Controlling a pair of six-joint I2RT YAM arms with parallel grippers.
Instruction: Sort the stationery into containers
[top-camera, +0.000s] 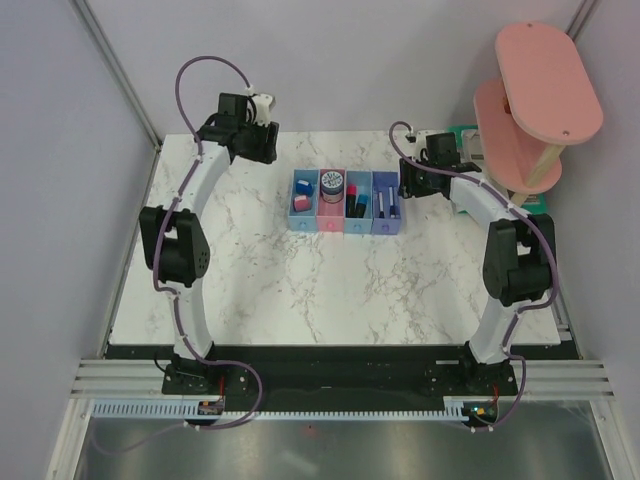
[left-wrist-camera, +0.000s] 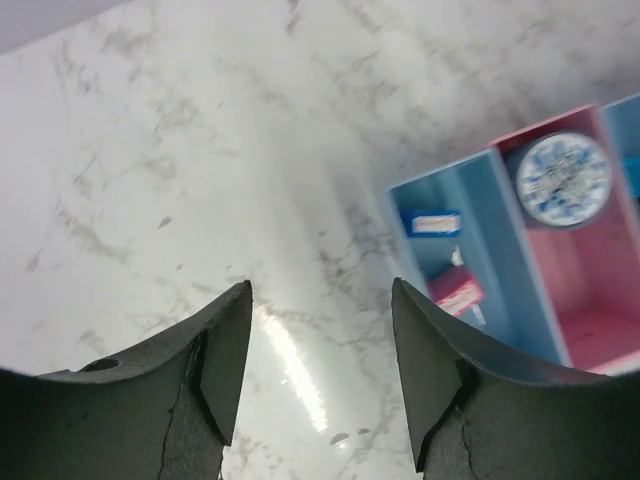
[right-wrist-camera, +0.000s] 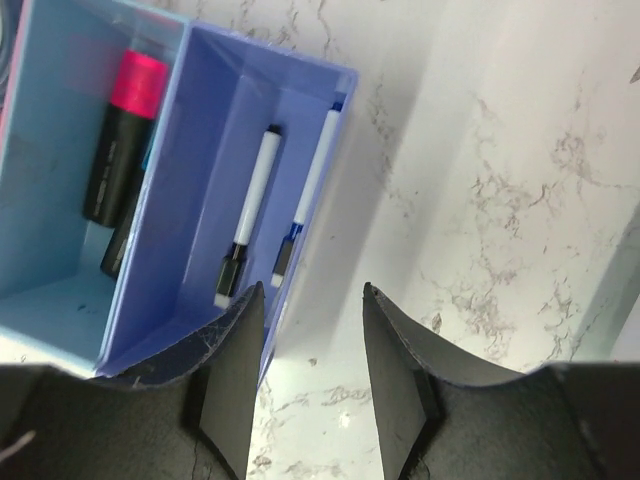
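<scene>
Four bins sit mid-table: a blue one (top-camera: 303, 222) with a blue and a pink block, a pink one (top-camera: 330, 222) with a round tin (top-camera: 332, 185), a light blue one (top-camera: 358, 226) with black markers, one pink-capped (right-wrist-camera: 120, 150), and a purple one (top-camera: 387, 226) with white pens (right-wrist-camera: 256, 190). My left gripper is open, empty, over bare table left of the bins. My right gripper is open, empty, by the purple bin's right wall.
A two-tier pink shelf (top-camera: 550, 70) stands at the back right, above a green item (top-camera: 535, 206). The table's left and front areas (top-camera: 270, 290) are clear.
</scene>
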